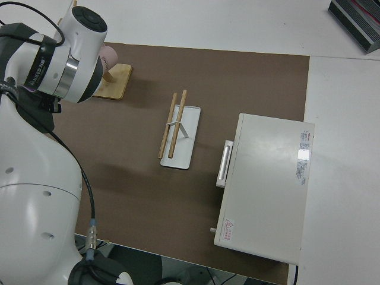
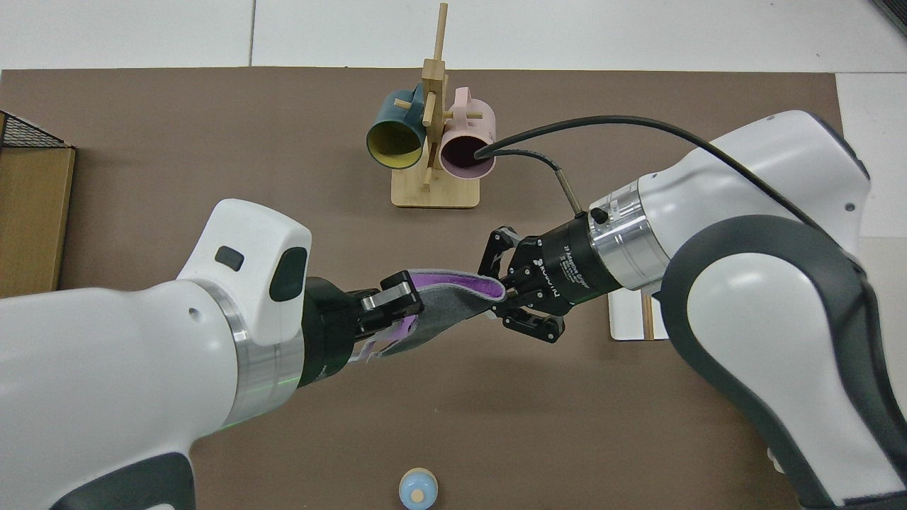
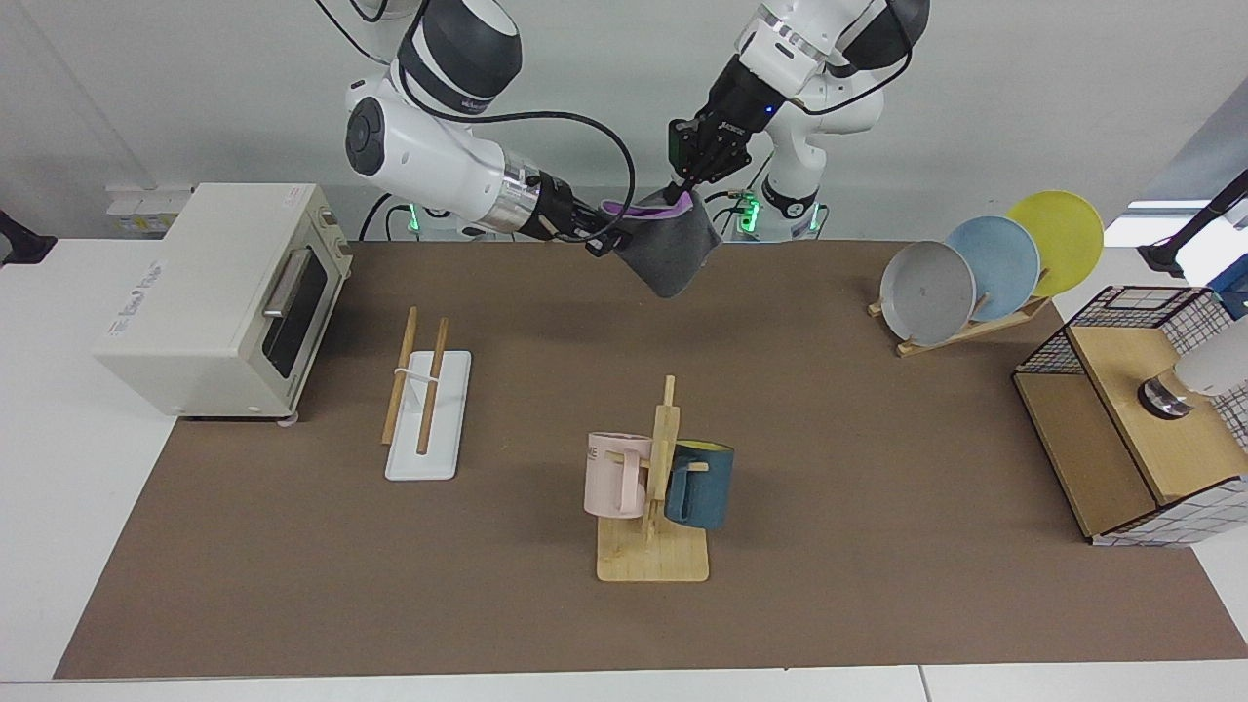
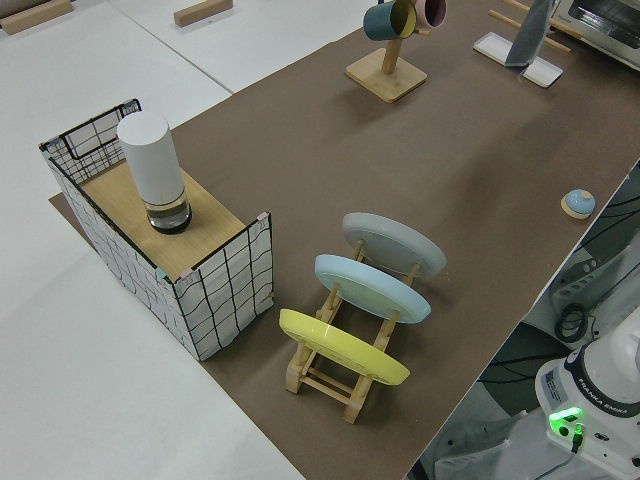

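Observation:
A grey cloth piece with purple lining (image 2: 451, 306), like a mitt, hangs between the two grippers in the top and left views. My left gripper (image 2: 401, 297) is shut on it at its left end. My right gripper (image 2: 510, 287) is at the cloth's other end; in the top view I cannot tell whether its fingers are closed on it.
The mug tree (image 2: 435, 191) with two mugs stands beyond the grippers. The plate rack (image 4: 352, 395), wire-sided shelf (image 4: 210, 240), white oven (image 3: 205, 304) and white board with wooden rods (image 1: 178, 151) surround the mat's middle. A small blue round object (image 2: 418, 489) lies near the front edge.

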